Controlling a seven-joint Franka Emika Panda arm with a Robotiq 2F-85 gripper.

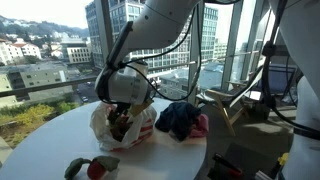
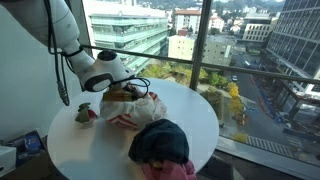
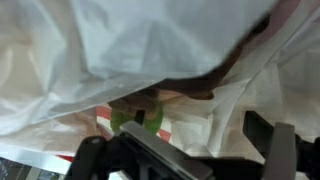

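Note:
A white plastic bag with red stripes [image 1: 141, 131] stands on the round white table, its mouth crumpled open. My gripper is at the bag's mouth, its fingers [image 3: 262, 133] spread apart. White plastic fills much of the wrist view, with a brown-red thing [image 3: 212, 80] and a small green thing [image 3: 152, 120] showing between the folds; what they are I cannot tell. Nothing is seen held. From outside, the fingertips are hidden by the bag and the arm.
Red and green soft-looking items [image 1: 97, 170] lie at the table's near left. A dark blue cloth item [image 1: 180, 119] and a pinkish cloth [image 1: 201, 126] sit right of the bag. Bare white table [image 1: 40, 150] shows at the left; windows stand behind.

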